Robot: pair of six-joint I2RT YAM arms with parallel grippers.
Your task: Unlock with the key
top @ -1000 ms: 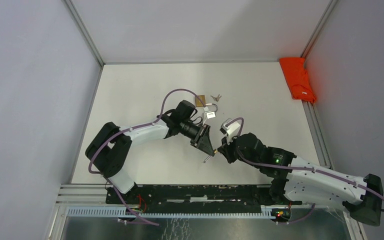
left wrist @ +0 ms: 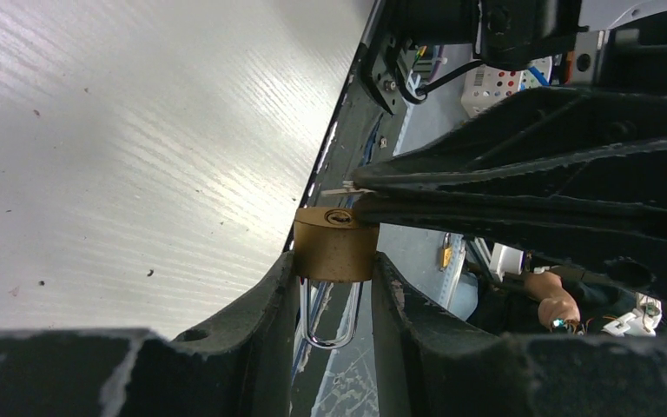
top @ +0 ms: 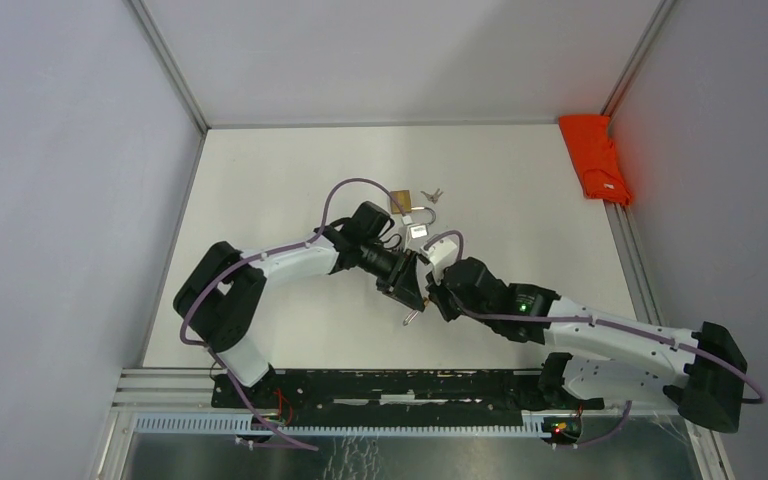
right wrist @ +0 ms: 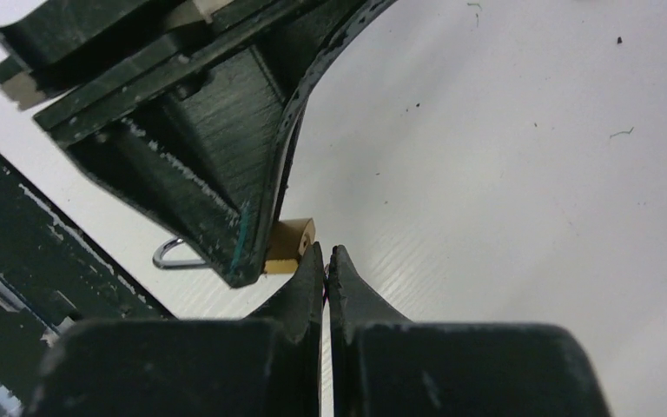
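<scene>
A brass padlock, its silver shackle hanging below, is held in my left gripper. The keyhole end faces up, with my right gripper's dark fingers beside it and a thin silver piece near their tips. In the right wrist view the padlock is partly behind my left gripper, and my right gripper is shut, its tips at the padlock's side; whether a key is between them is unclear. From above, both grippers meet low in the middle of the table.
Behind the grippers lie another brass padlock and some keys. An orange cloth is at the back right. The white table is otherwise clear around the back and sides.
My right arm has moved up and left, bringing its gripper closer against my left gripper and the padlock. My left arm has shifted only slightly.
</scene>
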